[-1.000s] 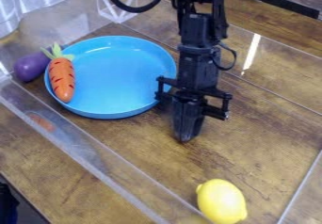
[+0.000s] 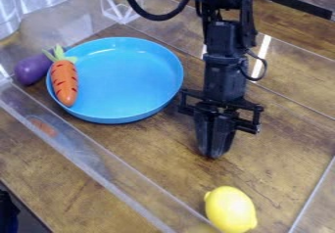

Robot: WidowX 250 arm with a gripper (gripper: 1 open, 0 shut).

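Note:
My black gripper (image 2: 214, 141) points straight down at the wooden table (image 2: 157, 178), low over it and just right of a blue plate (image 2: 124, 80). It looks shut, with nothing visible between its fingers. A toy carrot (image 2: 65, 80) rests on the plate's left side. A purple eggplant (image 2: 31, 69) lies left of the plate, and a yellow lemon (image 2: 230, 209) lies in the front, below my gripper.
Clear plastic walls run along the left side. The table is bare to the right of my gripper and between it and the lemon.
My arm has shifted slightly to the right and toward the front, with the gripper moving about as far as the upper part. The objects on the table stay where they were.

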